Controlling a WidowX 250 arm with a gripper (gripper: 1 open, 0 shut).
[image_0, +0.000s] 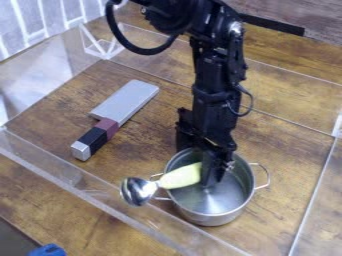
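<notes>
My black gripper (201, 158) reaches down into a steel pot (225, 205) at the lower middle right. A ladle (140, 190) with a pale yellow-green handle (179, 176) lies across the pot's left rim, its silver bowl outside the pot and the handle's end at my fingers. The fingertips are partly hidden, so whether they are closed on the handle is unclear.
A grey cleaver (123, 108) with a dark handle lies on the wooden table (80, 190) to the left. Clear plastic walls edge the work area. A blue object (44, 250) sits at the bottom left corner.
</notes>
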